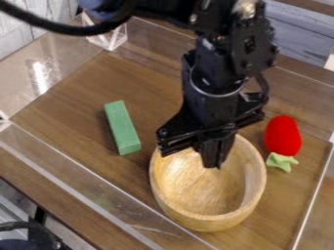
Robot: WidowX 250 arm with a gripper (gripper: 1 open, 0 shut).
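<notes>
A black robot gripper (209, 148) hangs over the back part of a round wooden bowl (209, 205), its fingertips down near the rim. Its fingers look shut, with nothing visible between them. The bowl's inside appears empty where it shows; its back part is hidden by the gripper.
A green block (121, 127) lies to the left of the bowl. A red object with pale green leaves (283, 137) lies at the right. Clear walls edge the wooden surface, and open wood shows at the back left.
</notes>
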